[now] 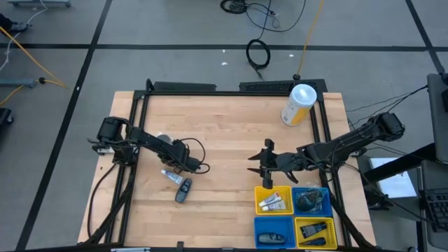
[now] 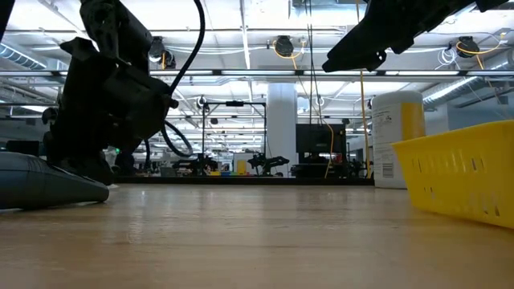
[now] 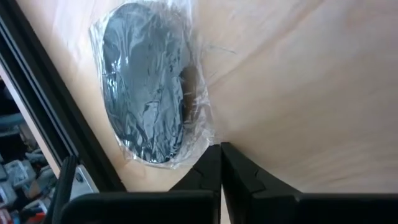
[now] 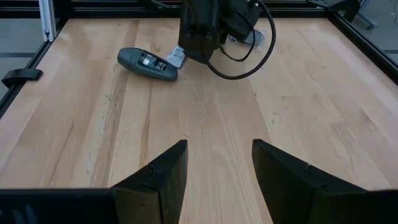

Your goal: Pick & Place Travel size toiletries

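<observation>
A dark oval item in clear plastic wrap (image 3: 143, 81) lies flat on the table in the left wrist view. My left gripper is shut just beside the wrapper's lower corner, with nothing visible between its fingers. From above, the left arm hides most of that item. A dark grey bottle (image 1: 183, 190) and a pale tube (image 1: 171, 176) lie close together near the left arm. My right gripper stands open and empty over bare wood. Below it in the high view are yellow and blue baskets (image 1: 256, 201) holding tubes, a wrapped item and dark bottles.
A white and yellow canister (image 1: 299, 105) stands at the table's back right. Black frame rails (image 1: 140, 133) run along the sides. The middle of the wooden table (image 1: 224, 140) is clear.
</observation>
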